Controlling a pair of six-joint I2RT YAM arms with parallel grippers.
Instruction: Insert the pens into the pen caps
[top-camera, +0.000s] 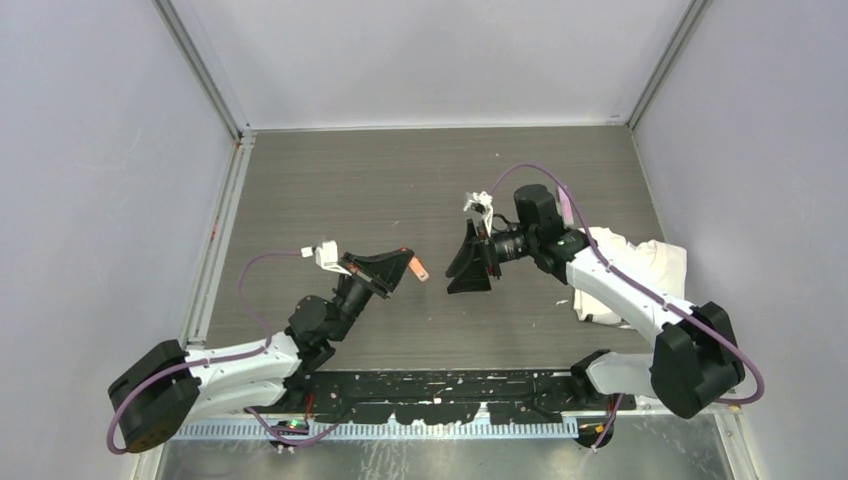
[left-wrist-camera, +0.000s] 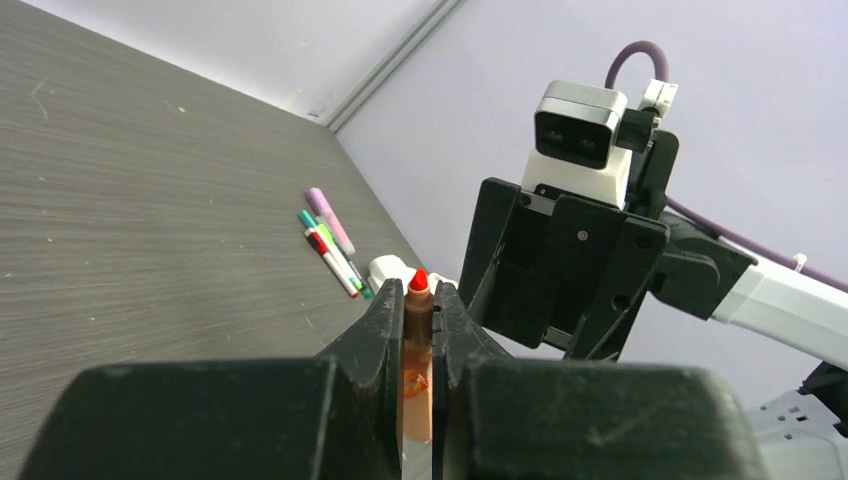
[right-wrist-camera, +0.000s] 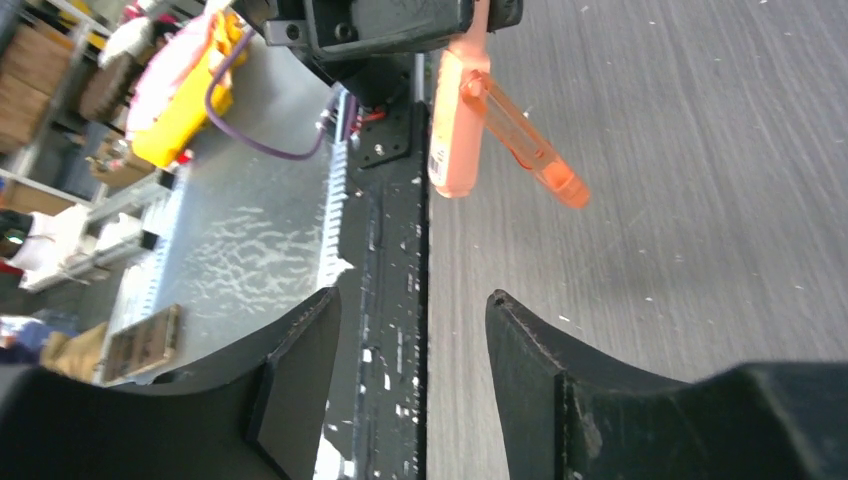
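My left gripper (top-camera: 402, 262) is shut on an orange marker (top-camera: 418, 268) above the middle of the table. In the left wrist view the marker (left-wrist-camera: 418, 335) stands upright between the pads, its red tip at the top. Seen from the right wrist, its pale orange body (right-wrist-camera: 456, 125) carries a barcode, and a translucent orange piece (right-wrist-camera: 525, 140) juts out at an angle beside it; how the two join is hard to tell. My right gripper (top-camera: 458, 275) faces it from the right, a gap between them. Its fingers (right-wrist-camera: 303, 380) are apart with nothing between.
At the far right lie a pink marker (left-wrist-camera: 330, 216) and several slim pens (left-wrist-camera: 330, 258), mostly hidden by the right arm from above. A white cloth (top-camera: 645, 278) is near the right edge. The table's left and back are clear.
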